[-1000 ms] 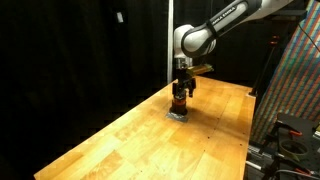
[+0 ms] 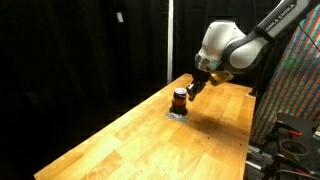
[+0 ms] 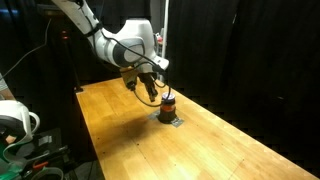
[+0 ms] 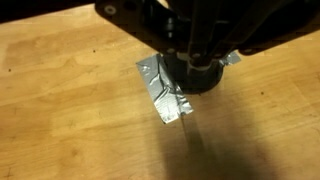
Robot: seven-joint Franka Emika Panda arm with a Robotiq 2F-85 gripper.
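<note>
A small dark cylinder with a reddish band and a pale top (image 2: 180, 95) stands upright on the wooden table, with silver tape (image 2: 176, 116) at its foot. In exterior view 2 the same cylinder (image 3: 167, 109) is seen beside my gripper (image 3: 156, 101). The gripper (image 2: 193, 91) is close to the cylinder's upper part; whether they touch I cannot tell. In the wrist view the dark cylinder (image 4: 203, 78) and strips of silver tape (image 4: 163, 89) lie beneath the shut gripper. Nothing shows between its fingers.
The wooden table (image 2: 130, 145) is bare on the near and left sides. Cables and dark equipment (image 2: 292, 148) sit off its right edge in exterior view 1. A dark curtain hangs behind.
The arm has swung right and toward the camera in exterior view 1, away from above the cylinder to its side. The cylinder stays upright at about the same place.
</note>
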